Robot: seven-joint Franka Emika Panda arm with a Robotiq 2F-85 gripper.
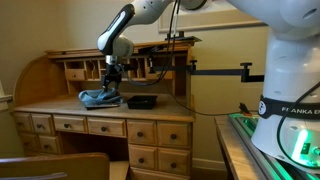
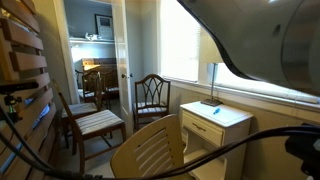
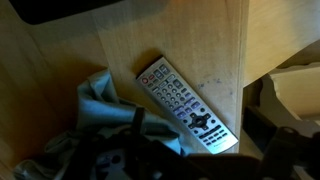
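Observation:
A white remote control (image 3: 187, 103) with grey and dark buttons lies slantwise on the wooden desk top in the wrist view. Its lower end reaches in between the dark fingers of my gripper, which is open; the gap to the remote is hard to judge. Bunched blue-grey cloth (image 3: 105, 122) lies just left of the remote, partly behind the left finger. From the side, my gripper (image 1: 112, 80) points down over the desk beside the blue cloth (image 1: 98, 98). The remote shows there as a thin, flat strip just in front of the cloth.
A black tray (image 1: 142, 102) sits on the desk right of the cloth; its dark edge (image 3: 70, 8) shows at the wrist view's top left. Behind rise the desk's cubbyholes (image 1: 76, 74). Past the desk edge, an open-looking pale compartment (image 3: 298, 92) appears at right.

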